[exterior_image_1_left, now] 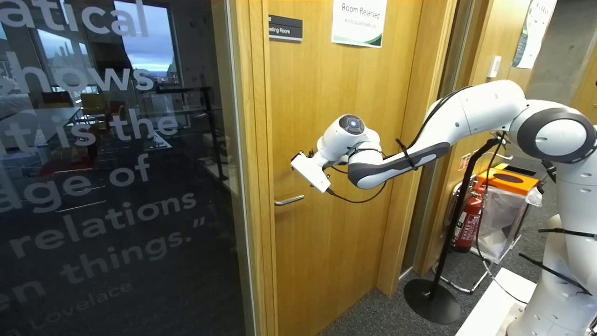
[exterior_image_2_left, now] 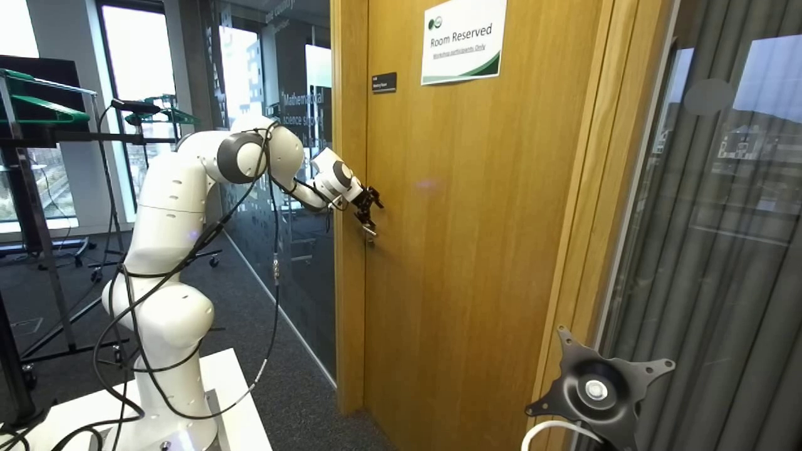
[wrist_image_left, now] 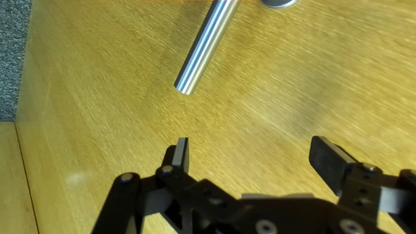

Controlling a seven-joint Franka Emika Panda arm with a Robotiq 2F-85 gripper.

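A closed wooden door (exterior_image_1_left: 336,252) carries a silver lever handle (exterior_image_1_left: 288,199) near its left edge. In the wrist view, the handle's bar (wrist_image_left: 206,46) runs down from the top, its free end beyond my fingers. My gripper is open, its two black fingers (wrist_image_left: 181,156) wide apart with only door surface showing between them. In exterior view 2 the gripper (exterior_image_2_left: 378,213) is close to the door, around the handle's height or slightly above. Whether a fingertip touches the door cannot be told. In exterior view 1 the white hand hides the fingers.
Left of the door stands a dark glass wall (exterior_image_1_left: 123,252) behind a wooden frame (exterior_image_1_left: 254,168). A black stand base (exterior_image_1_left: 432,300), a red fire extinguisher (exterior_image_1_left: 468,221) and an orange-topped bin (exterior_image_1_left: 506,182) are on the right. A black mounting plate (exterior_image_2_left: 601,389) shows in exterior view 2.
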